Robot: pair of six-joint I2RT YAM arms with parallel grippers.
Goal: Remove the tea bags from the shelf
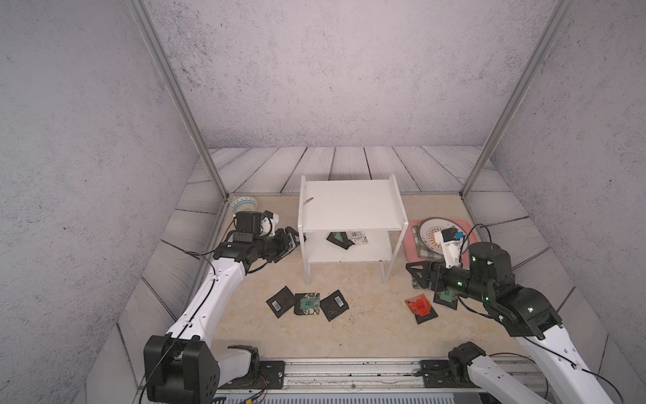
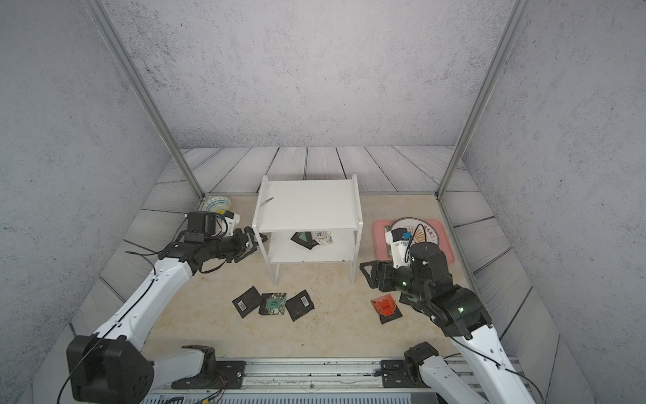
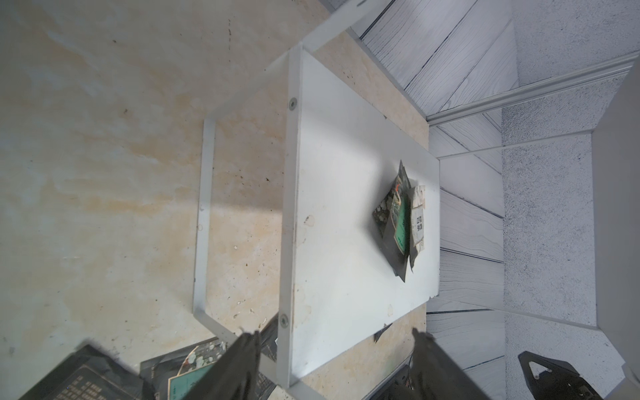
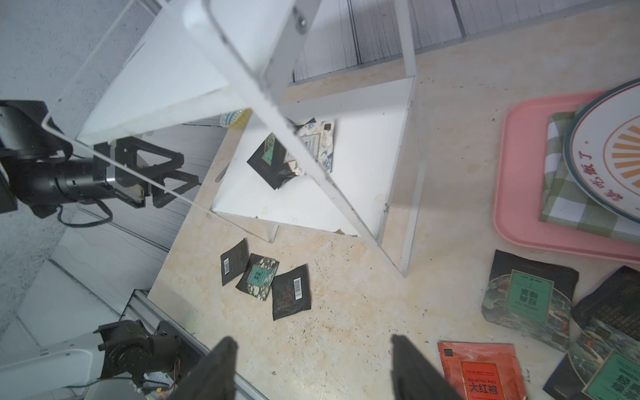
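Note:
A small pile of tea bags, dark, green and white, rests on the lower board of the white shelf. At the shelf's left side, my left gripper stands open with nothing between its fingers. My right gripper is part open and empty, off the shelf's front right corner and above the table. Several other bags lie on the table: a row of dark and patterned tea bags in front of the shelf, and a red tea bag with dark patterned tea bags at the right.
A pink tray with a checked cloth and a patterned plate stands right of the shelf. A bowl sits at the back left. Thin posts and the top board enclose the pile. Bare table lies at front centre.

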